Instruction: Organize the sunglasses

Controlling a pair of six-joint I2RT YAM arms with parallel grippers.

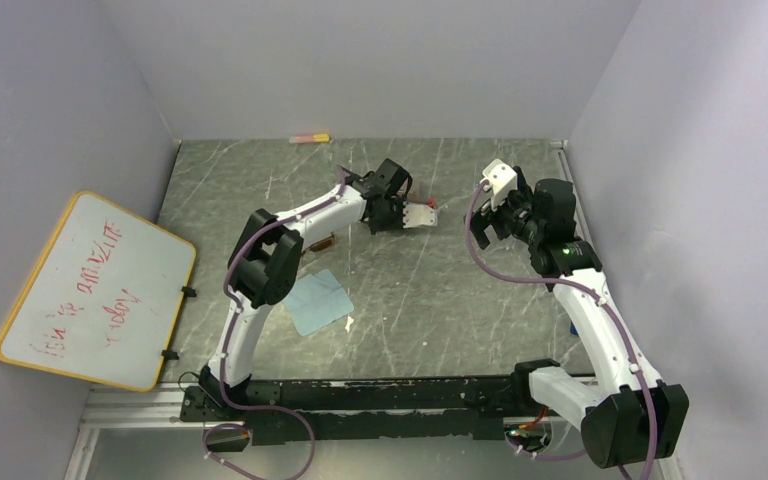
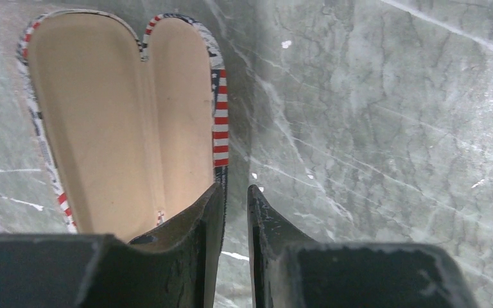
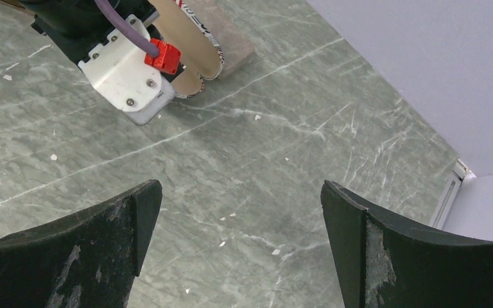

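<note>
An open glasses case [image 2: 86,109] with tan lining and a stars-and-stripes edge fills the left of the left wrist view; it is partly visible under my left arm in the right wrist view. My left gripper is over the case's right edge, fingers part open in a narrow gap, nothing seen held. In the top view, brown sunglasses [image 1: 321,243] lie below-left of it, partly hidden by the arm. My right gripper stands open over bare table at the right, empty.
A blue cloth [image 1: 317,300] lies at the front left, a small white piece [image 1: 349,323] beside it, a yellow-and-pink object [image 1: 309,138] at the back edge. A whiteboard [image 1: 95,290] stands left. The middle front of the table is clear.
</note>
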